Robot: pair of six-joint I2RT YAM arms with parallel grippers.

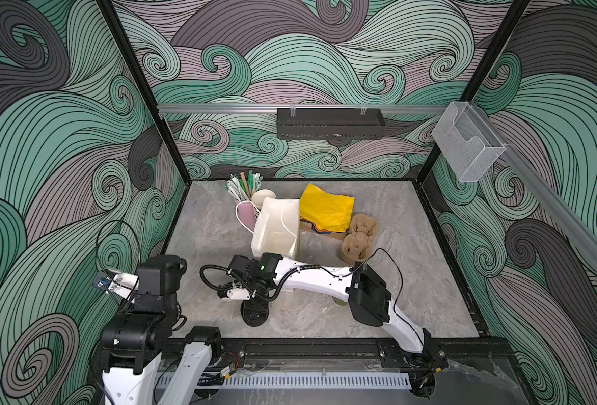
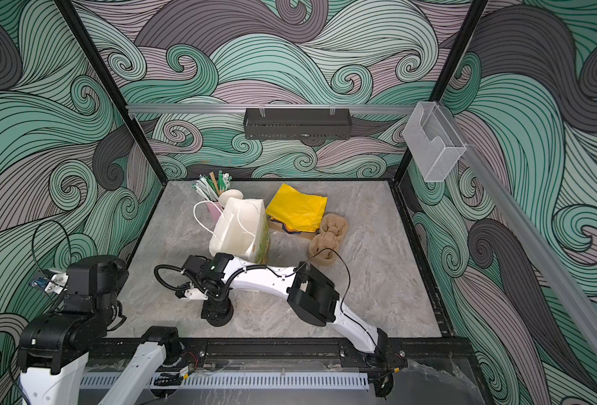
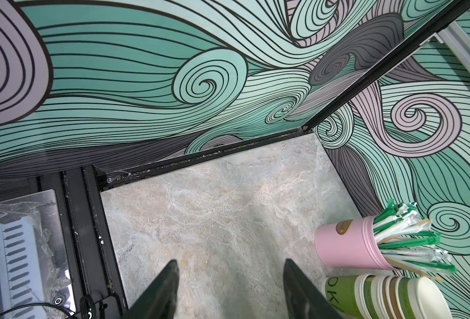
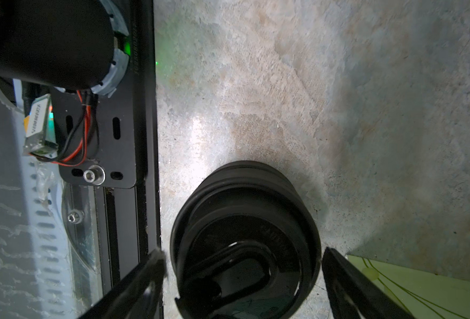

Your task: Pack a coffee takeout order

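Observation:
A stack of black cup lids (image 4: 245, 255) stands near the table's front edge. My right gripper is open above it, one finger on each side of the lids; contact cannot be made out. At the left, my left arm is raised, and its gripper is open with only bare table seen between its fingers. The white paper bag (image 1: 274, 226) stands open-topped in the middle, its lower part hidden by the right arm. Behind it are a pink straw holder (image 3: 346, 243) and stacked paper cups (image 3: 346, 291).
A brown moulded cup carrier (image 1: 359, 237) lies right of the bag, beside a yellow pouch (image 1: 326, 208). A wire basket (image 1: 468, 143) hangs on the right rail and a black tray (image 1: 330, 124) on the back rail. The table's right side is otherwise clear.

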